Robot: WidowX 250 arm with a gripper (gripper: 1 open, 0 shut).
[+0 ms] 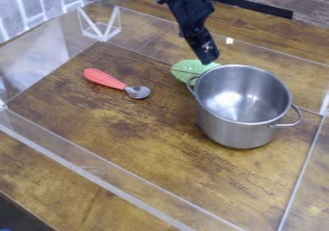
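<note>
My gripper (206, 52) hangs from the dark arm at the top centre, just above a green item (190, 73) that lies behind the steel pot. It looks shut, with nothing visible between its small, dark fingers. The large two-handled steel pot (241, 106) stands upright at the right of the wooden table, its visible inside empty. To the left lies a spoon-like utensil with a red handle (107, 80) and a metal head (138, 91).
Clear plastic panels edge the table (129, 167) at the left, back and right. The front and middle-left of the wooden surface are open. A small white bit sits at the back, right of the gripper.
</note>
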